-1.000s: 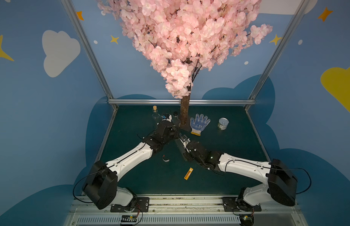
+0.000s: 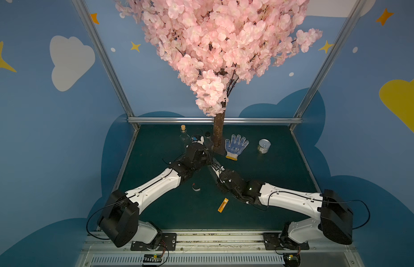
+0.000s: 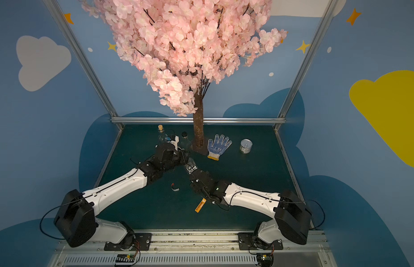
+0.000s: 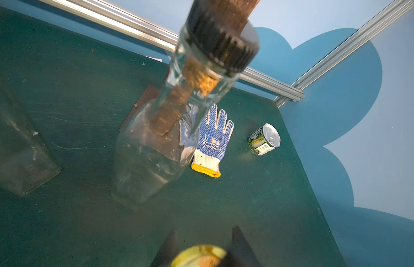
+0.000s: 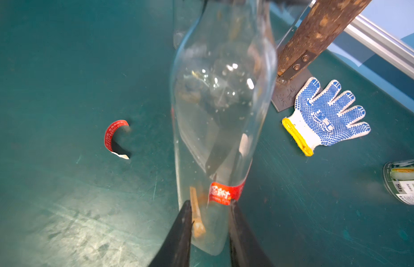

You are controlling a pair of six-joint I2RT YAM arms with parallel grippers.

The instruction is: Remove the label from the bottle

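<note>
A clear glass bottle hangs tilted, held at its upper end. In the left wrist view a round yellow-rimmed end sits between the fingers of my left gripper, which is shut on it. A red label with white characters clings to the bottle's lower part. My right gripper is open, its fingertips in line with the label, one on each side of the bottle in that view. Whether they touch the glass cannot be told. A curled red strip lies on the table.
Behind the left gripper stand a corked bottle and a black-capped bottle. The tree trunk, a glove and a can are farther right. An orange box lies in front; the table's right front is clear.
My right gripper has shifted slightly toward the front edge, now covering more of the held bottle. The left arm looks still.
</note>
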